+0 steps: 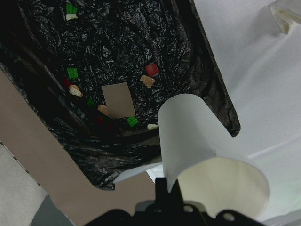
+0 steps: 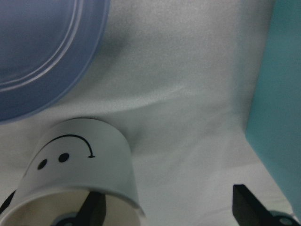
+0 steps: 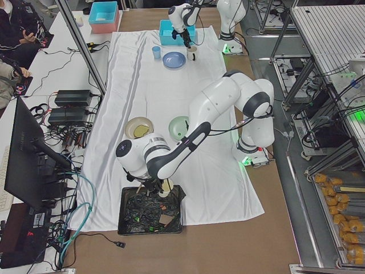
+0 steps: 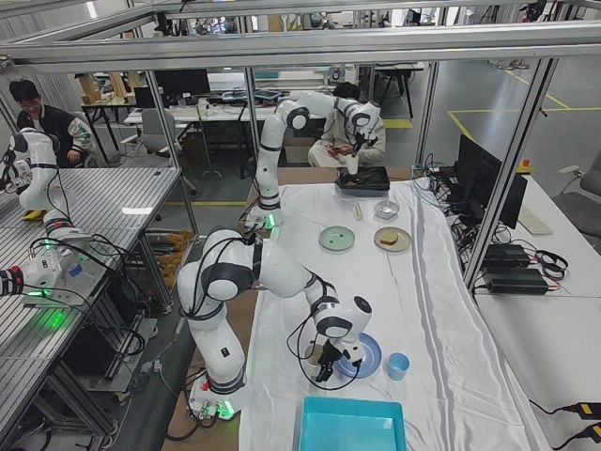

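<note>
My left gripper (image 3: pixel 157 187) is shut on a white cup (image 1: pixel 197 136), held tilted over a black-lined tray (image 3: pixel 145 222). The tray holds small coloured scraps and a cardboard square (image 1: pixel 117 99). My right gripper is low by a white mug with a drawn smile (image 2: pixel 80 160); one finger is at the mug's opening, the other outside it, the fingers apart. The mug lies beside a blue plate (image 2: pixel 37 56).
A blue bin (image 4: pixel 352 418) is beside the right gripper, with a blue cup (image 4: pixel 398 366) near the plate. A green plate (image 4: pixel 336 238), tan plate (image 4: pixel 404 242) and foil bowl (image 4: pixel 387 209) stand on the cloth.
</note>
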